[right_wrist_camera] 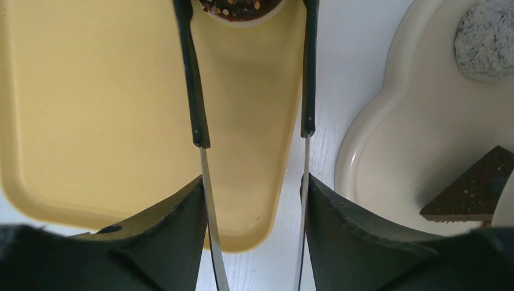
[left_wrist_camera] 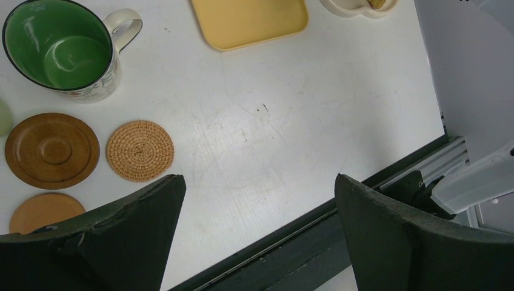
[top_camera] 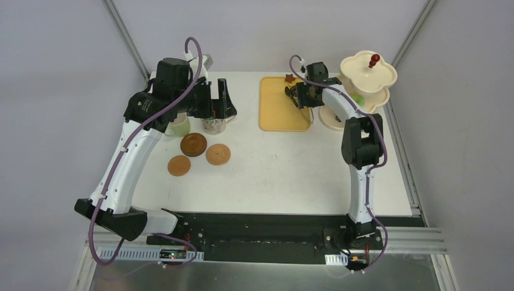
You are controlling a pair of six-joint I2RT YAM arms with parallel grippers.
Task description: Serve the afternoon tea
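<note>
A pair of tongs with black tips and thin metal arms (right_wrist_camera: 194,91) is held in my right gripper, one finger against each arm. The tongs stand spread apart. Their black tips reach past the upper edge of the right wrist view, either side of a chocolate doughnut (right_wrist_camera: 242,7) with nut bits. That doughnut sits on the yellow tray (right_wrist_camera: 91,121); in the top view the tongs and arm mostly cover it. My left gripper is open and empty, above the table by the patterned mug (left_wrist_camera: 91,91) with a green inside.
A brown star-shaped piece (top_camera: 290,77) lies at the tray's back edge. Right of the tray stands a tiered stand (top_camera: 363,73) holding treats, including a dark wedge (right_wrist_camera: 473,188). A pale green cup (top_camera: 179,126) and several round coasters (top_camera: 218,154) are at left. The front centre is bare.
</note>
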